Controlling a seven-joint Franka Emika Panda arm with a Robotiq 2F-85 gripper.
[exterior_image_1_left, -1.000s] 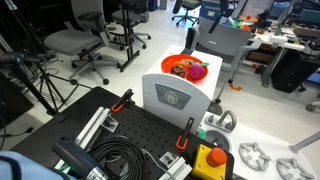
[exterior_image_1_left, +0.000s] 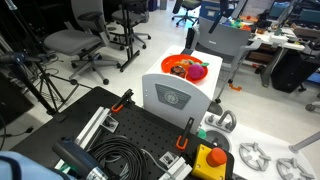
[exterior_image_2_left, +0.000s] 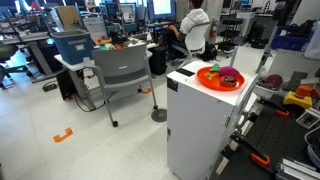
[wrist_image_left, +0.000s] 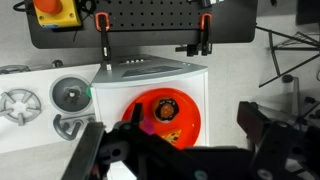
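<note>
An orange-red plate (wrist_image_left: 188, 105) lies below my gripper in the wrist view. The fingers stand wide apart, open, with nothing held between them. On the plate rest a round brown item (wrist_image_left: 167, 108), an orange slice-shaped piece (wrist_image_left: 172, 137) and a magenta item (wrist_image_left: 147, 126), partly covered by the left finger. From the side, the same plate (exterior_image_2_left: 208, 80) sits on top of a white cabinet (exterior_image_2_left: 192, 120), the magenta item (exterior_image_2_left: 229, 74) near its right side.
Beside the plate are a small round sink (wrist_image_left: 70, 95), a faucet (wrist_image_left: 68, 127) and a stove burner (wrist_image_left: 20, 106). A yellow box with an orange button (exterior_image_1_left: 211, 160) stands near a black perforated base (exterior_image_1_left: 150, 135). Coiled black cable (exterior_image_1_left: 118, 157) lies there. A grey chair (exterior_image_2_left: 124, 78) is behind.
</note>
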